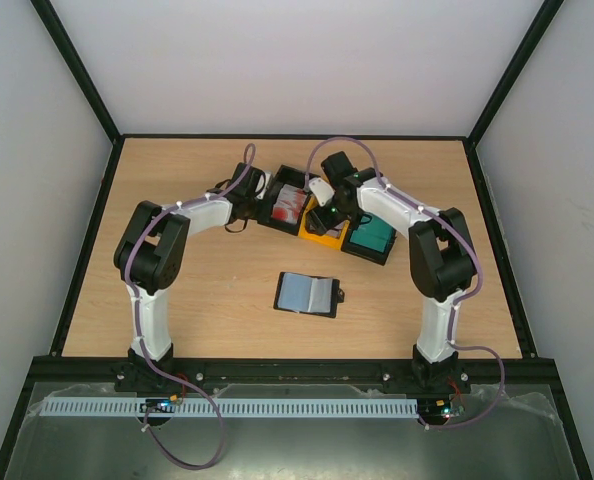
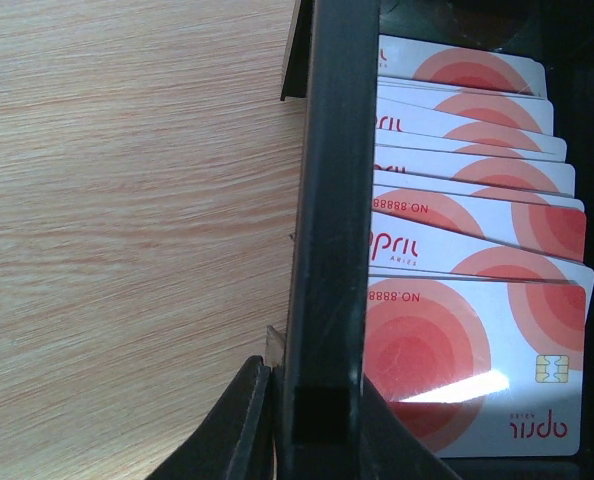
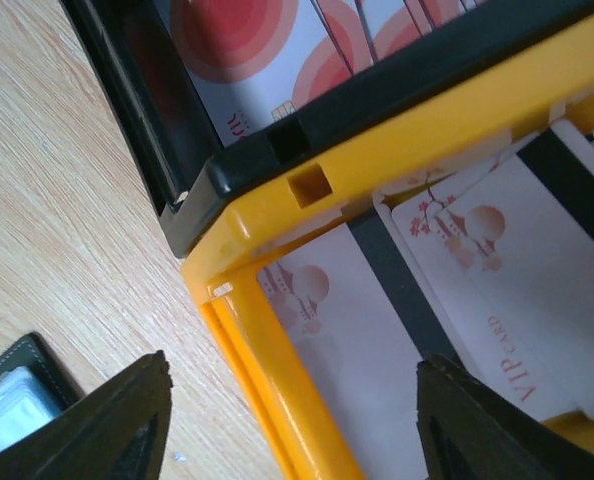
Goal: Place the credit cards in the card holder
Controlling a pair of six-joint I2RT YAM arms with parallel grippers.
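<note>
The card holder (image 1: 308,294) lies open on the table's front middle, showing pale clear sleeves; its corner (image 3: 22,395) shows in the right wrist view. A black bin (image 1: 278,212) holds red-and-white cards (image 2: 447,370) in an overlapping row. My left gripper is shut on that bin's near wall (image 2: 337,240). Beside it, the yellow bin (image 3: 277,385) contains white cards (image 3: 352,345) with a dark stripe. Over the yellow bin's front end stands my right gripper, open, its fingers (image 3: 137,410) apart with nothing seen between them.
To the right, touching the yellow bin, is another black bin with green cards (image 1: 373,234). Bare wood (image 1: 217,300) surrounds the card holder. The yellow bin's rim (image 3: 327,200) adjoins the black bin's wall.
</note>
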